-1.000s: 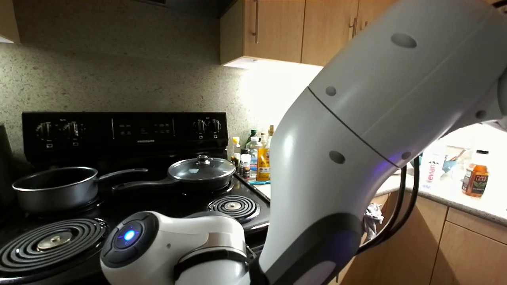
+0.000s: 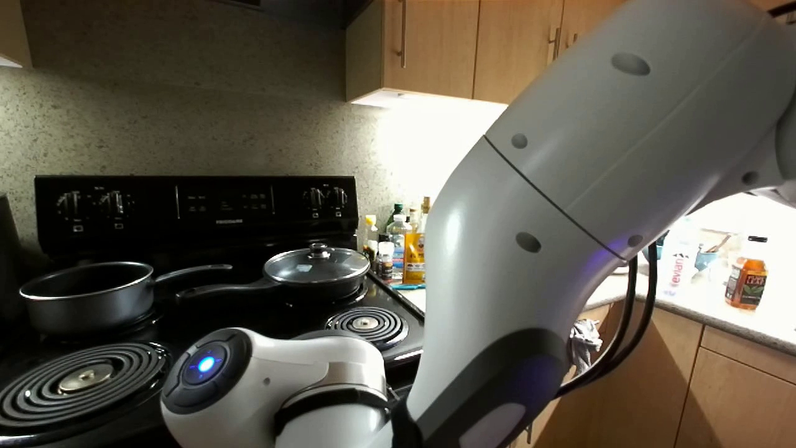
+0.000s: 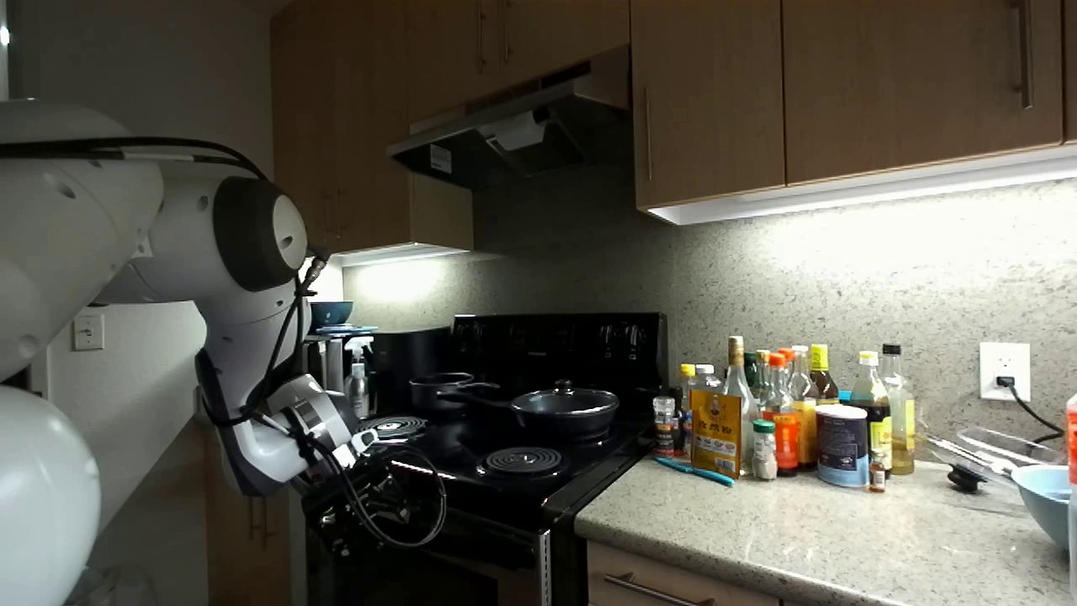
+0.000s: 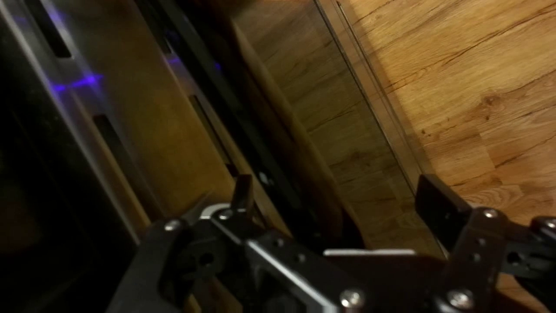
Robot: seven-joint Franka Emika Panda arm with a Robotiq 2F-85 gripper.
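My gripper is open, its two black fingers wide apart with nothing held between them. In the wrist view it hangs by the oven front, whose slotted metal edge runs diagonally past the left finger. The right finger shows against the wooden floor. From the second exterior view, the gripper is a dark shape in front of the black stove, low by the oven door; its fingertips are hard to make out there. In the first exterior view the gripper is out of sight below the arm.
On the stove stand a dark saucepan and a lidded frying pan. Several bottles and a yellow box crowd the counter to the stove's right. A cable loop hangs beside the gripper.
The white wrist part of my arm has shifted very slightly up and right in the first exterior view. Pans and bottles have stayed put.
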